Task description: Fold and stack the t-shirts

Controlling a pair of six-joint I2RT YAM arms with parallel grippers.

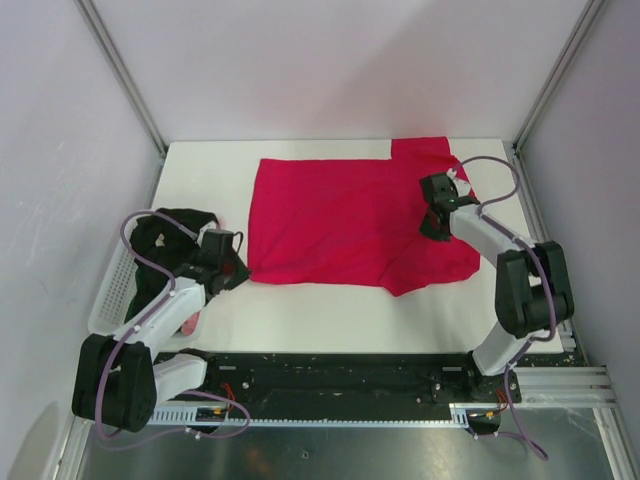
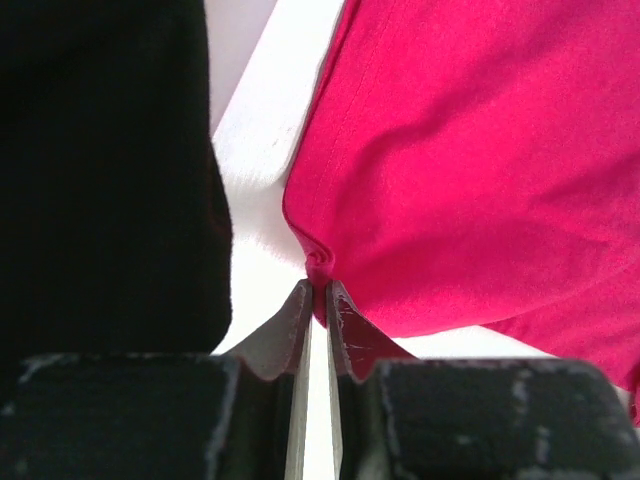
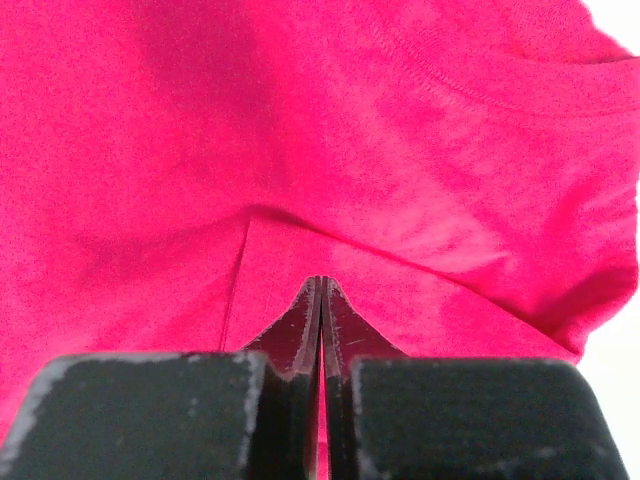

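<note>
A red t-shirt [image 1: 330, 210] lies spread over the middle and right of the white table, one sleeve at the back right and a folded-over part at the front right. My left gripper is shut on the shirt's front left corner, which is pinched up into a small crease between the fingertips. Over the right part of the shirt, my right gripper is shut with nothing between its fingers. Below and around it the cloth lies flat, with a folded edge [image 3: 400, 262] just beyond the tips in the right wrist view.
At the left, a white basket [image 1: 112, 292] holds dark cloth [image 1: 165, 245] close beside my left arm. A strip of bare table [image 1: 330, 320] runs along the front. Walls rise at the left, right and back.
</note>
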